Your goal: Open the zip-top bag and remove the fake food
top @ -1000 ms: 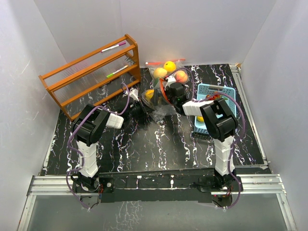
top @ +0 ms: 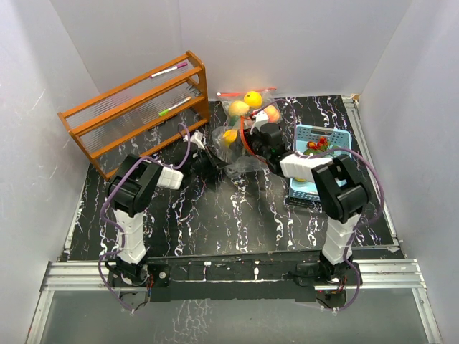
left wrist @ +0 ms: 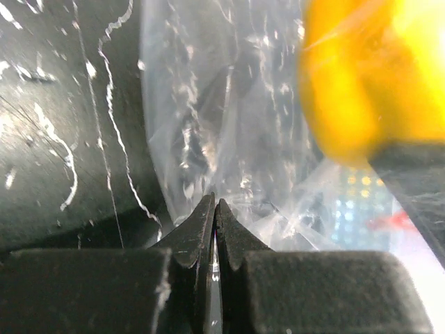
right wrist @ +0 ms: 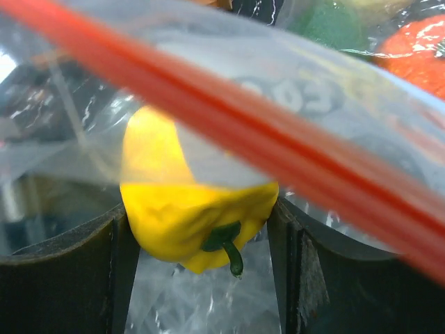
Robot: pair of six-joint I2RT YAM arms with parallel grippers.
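Observation:
The clear zip bag (top: pixel 244 158) with an orange zipper (right wrist: pixel 292 132) lies at the back middle. Inside is a yellow pepper (right wrist: pixel 195 216), between my right gripper's (right wrist: pixel 198 243) part-open fingers; whether they grip it is unclear. The bag's film and zipper cross over it. In the left wrist view the pepper (left wrist: pixel 368 69) is blurred at upper right. My left gripper is shut at the bag's crumpled edge, with no object visible between its tips. More fake food, a yellow fruit (top: pixel 252 99) and peaches (top: pixel 238 108), sits in a second zip bag behind this one.
A blue basket (top: pixel 305 132) holding fake food stands at the right. A wooden rack (top: pixel 129 100) with markers stands at the back left. The front of the dark marble table (top: pixel 222 222) is clear.
My right arm has shifted, its elbow swinging rightward over the basket and its gripper slightly toward the right. The yellow pepper shows more plainly in the bag. The left arm is nearly still.

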